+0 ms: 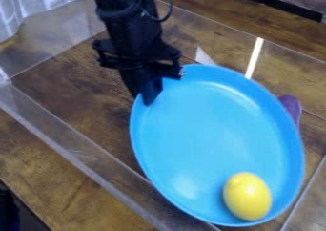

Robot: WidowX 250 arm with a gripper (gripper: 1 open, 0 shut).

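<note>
A large blue plate [211, 130] lies tilted toward the front right, with a yellow egg-shaped object [247, 195] near its front edge. My black gripper [151, 82] is at the plate's upper left rim; its fingertips are partly hidden by the rim, so whether it grips the rim is unclear. A purple eggplant [292, 108] shows only in part behind the plate's right side.
Wooden floor [57, 82] is clear at the left and back. Clear plastic edges run along the left and right. A crumpled pale cloth or sheet [26, 6] is at the top left corner.
</note>
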